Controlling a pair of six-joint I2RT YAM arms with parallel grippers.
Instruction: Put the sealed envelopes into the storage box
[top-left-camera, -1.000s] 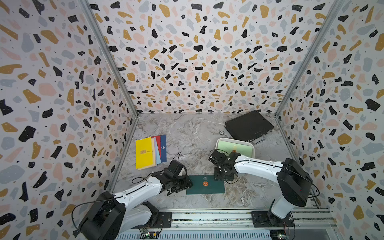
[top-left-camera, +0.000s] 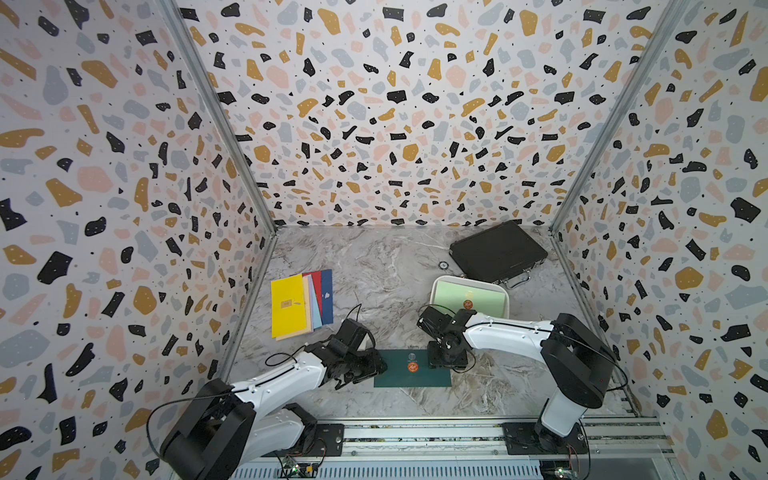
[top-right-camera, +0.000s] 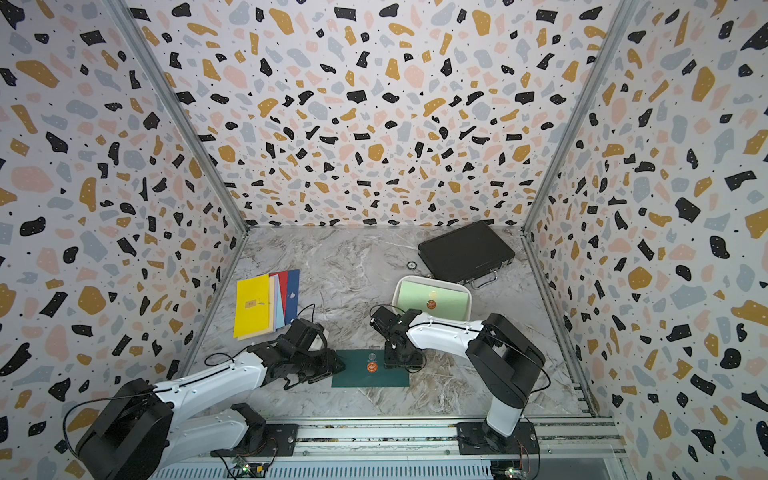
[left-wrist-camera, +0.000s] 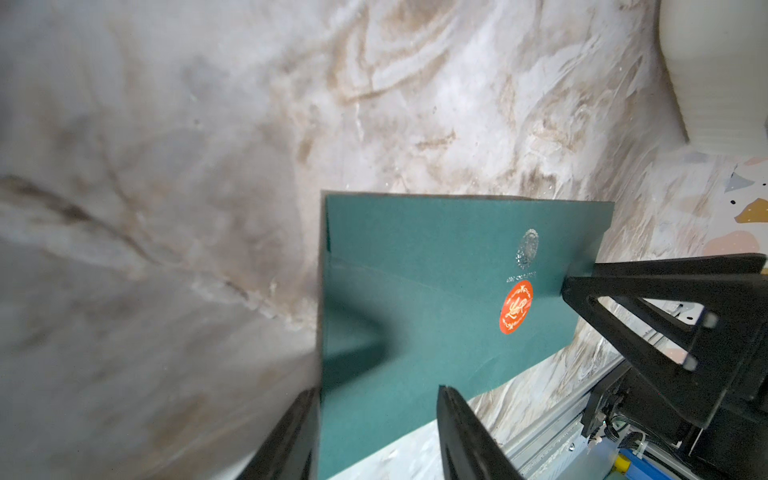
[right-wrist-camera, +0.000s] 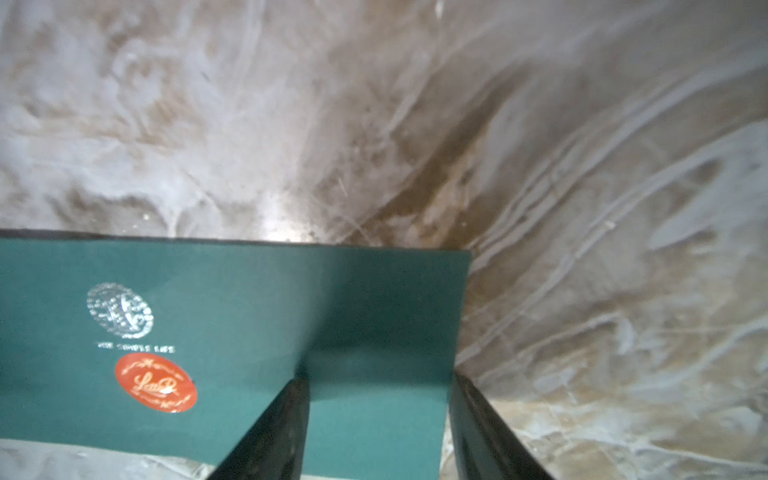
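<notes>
The dark green envelope, with a red oval seal, lies flat on the table between my two grippers. At its left end, my left gripper is open, its fingers parted across the envelope's left edge in the left wrist view. At the right end, my right gripper is also open, and one finger shows over the envelope while the other sits by its right edge. Whether the fingertips touch the paper I cannot tell. The white storage box holds a light green envelope with a red seal.
A fanned pile of envelopes lies at the left: yellow, red and blue among them. Behind the box rests a black case, with a small round object beside it. The table's back middle is clear.
My right gripper has come down slightly toward the front. The green envelope has shifted a touch to the right. The left arm has hardly moved.
</notes>
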